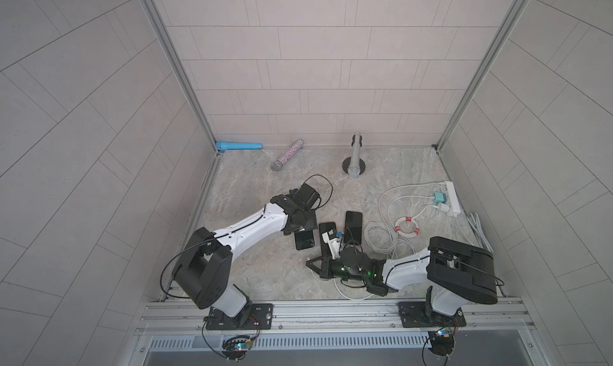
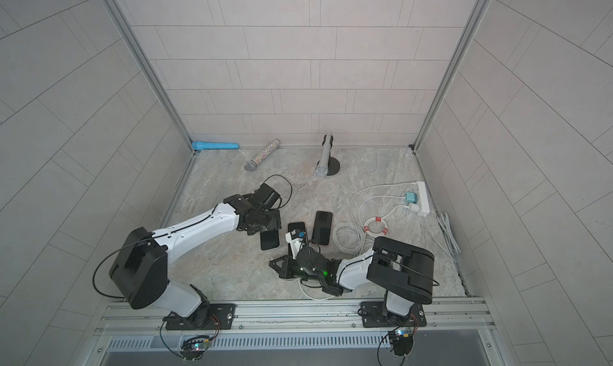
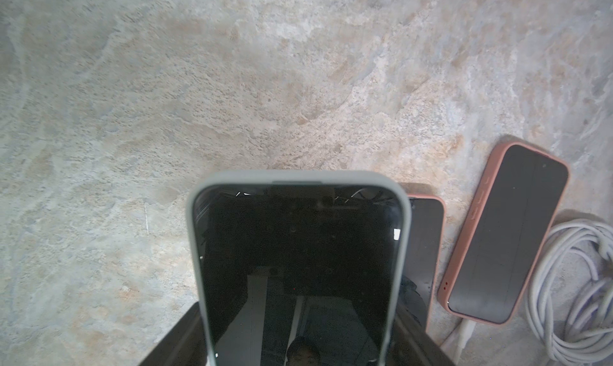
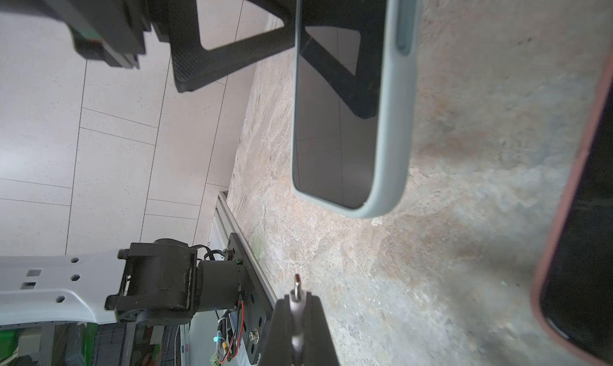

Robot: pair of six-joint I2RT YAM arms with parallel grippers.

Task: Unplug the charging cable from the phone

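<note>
A phone in a pale grey-green case (image 3: 300, 238) is in my left gripper, which is shut on its side edges and holds it above the table. The same phone (image 1: 304, 240) appears in the top left view, just beyond my right gripper (image 1: 313, 263). In the right wrist view, the fingers (image 4: 321, 340) are shut on the white cable plug (image 4: 297, 321), its bare metal tip (image 4: 297, 281) pointing upward. A clear gap separates that tip from the rounded lower end of the phone (image 4: 341, 155). Most of the held plug's cable is hidden.
Two pink-cased phones lie to the right: a nearer one (image 3: 424, 251) and a farther one (image 3: 510, 232), with a white plug at its lower end. Beyond are a coiled cable (image 3: 542, 302) and a power strip (image 1: 452, 198). Microphones (image 1: 290, 155) lie at the back.
</note>
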